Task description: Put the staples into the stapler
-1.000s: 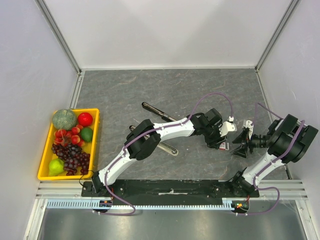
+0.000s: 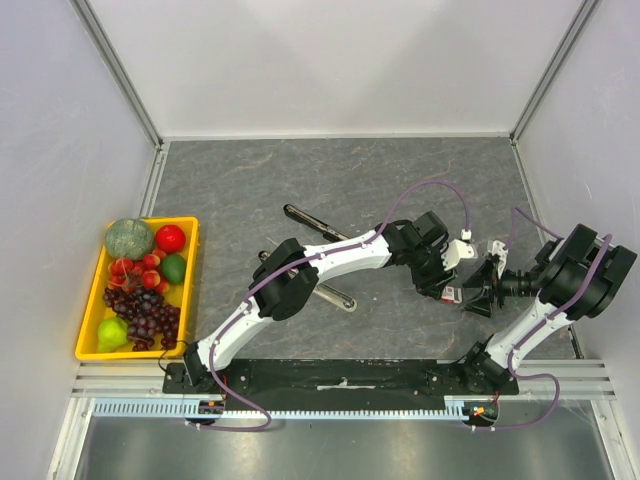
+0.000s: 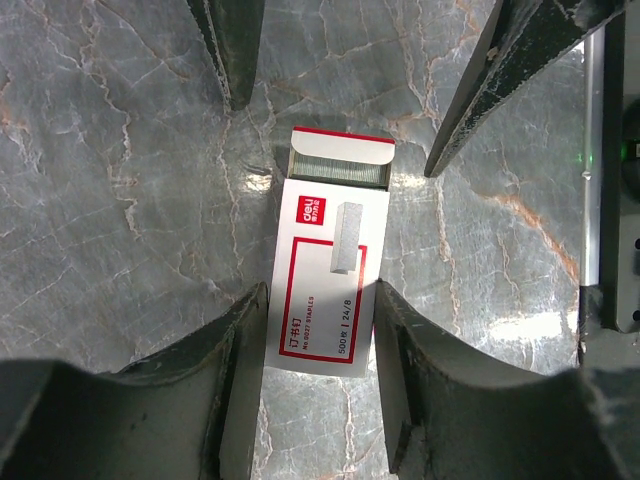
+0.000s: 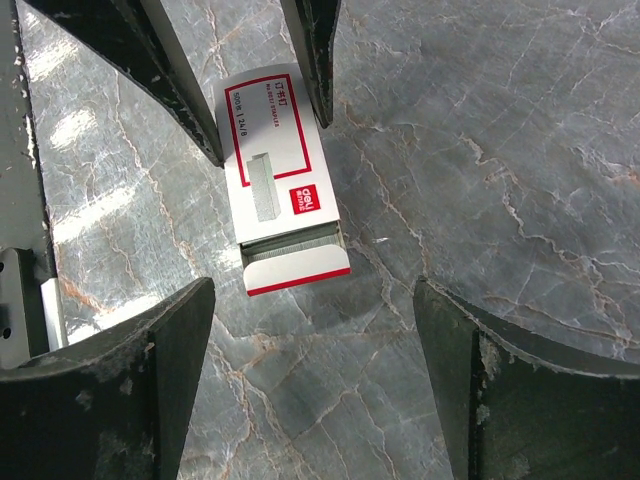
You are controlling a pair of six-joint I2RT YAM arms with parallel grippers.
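Note:
A white staple box (image 3: 322, 300) with red print lies low over the marble table, its end flap open and rows of staples showing inside, as seen in both wrist views. My left gripper is shut on the closed end of the box. My right gripper is open, its fingers on either side of the box's open end (image 4: 297, 268) with space around it. In the top view the box (image 2: 450, 295) sits between the two grippers.
Two long staplers (image 2: 310, 216) (image 2: 335, 298) lie left of centre, partly under the left arm. A yellow tray (image 2: 90, 335) of fruit stands at the far left. The table's back is clear.
In the top view, my left gripper and the staple box have shifted slightly right toward my right gripper, which stays about where it was.

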